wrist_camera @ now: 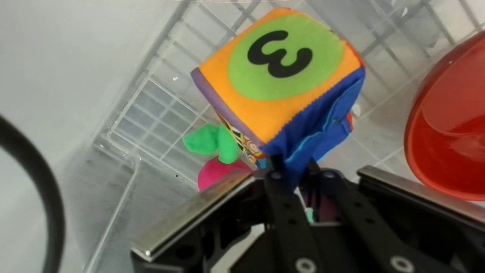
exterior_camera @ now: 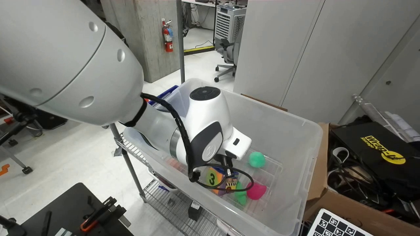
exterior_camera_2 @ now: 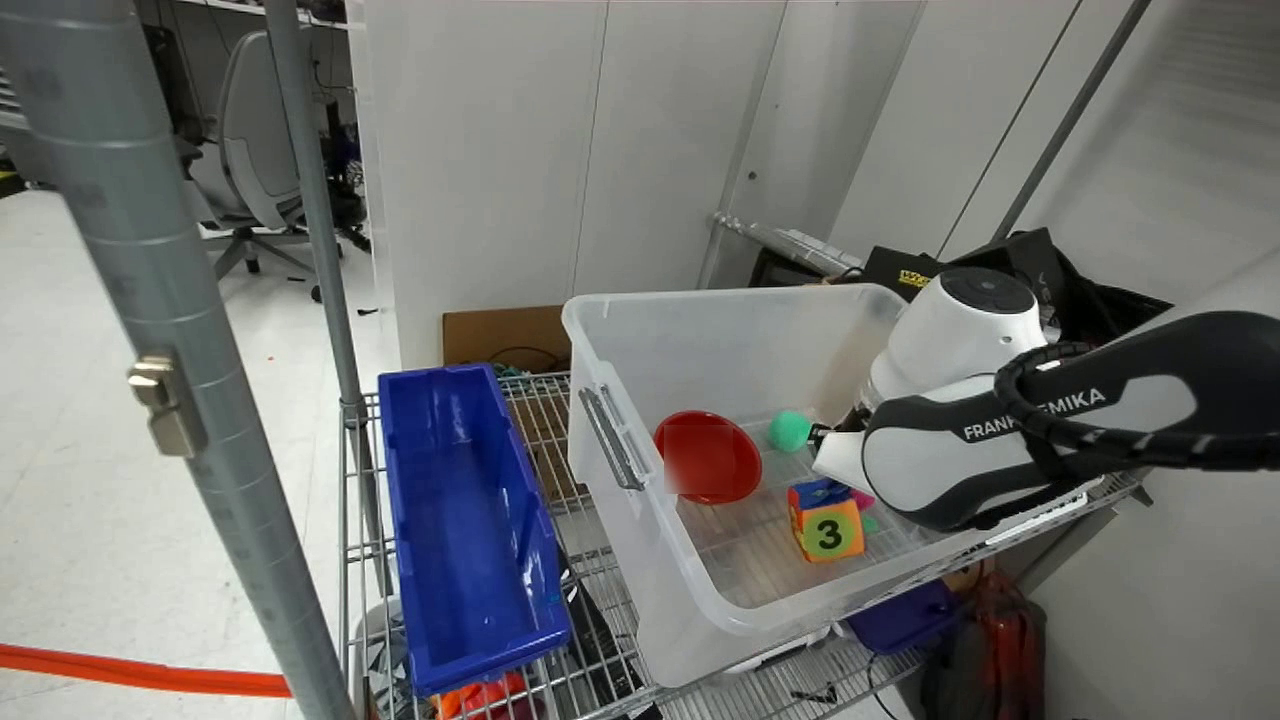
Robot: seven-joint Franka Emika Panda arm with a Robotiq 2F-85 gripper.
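A soft cloth cube (wrist_camera: 277, 59), orange with a green disc and a black 3, hangs by its blue side from my gripper. The fingers are shut on a pinch of blue fabric. In exterior view 2 the cube (exterior_camera_2: 828, 528) is low inside the clear bin (exterior_camera_2: 636, 576); whether it touches the floor I cannot tell. A red bowl (exterior_camera_2: 710, 458) rests in the bin to one side. The green ball (exterior_camera: 257, 159) and the pink toy with green leaves (exterior_camera: 256, 191) lie near the gripper, which the wrist partly hides in exterior view 1.
The bin's walls (exterior_camera: 311, 157) rise around the arm. A blue tray (exterior_camera_2: 462, 528) stands beside it on the wire shelf. At the other end sits a cardboard box (exterior_camera: 319, 185) with cables. Bare bin floor shows in front of the bowl.
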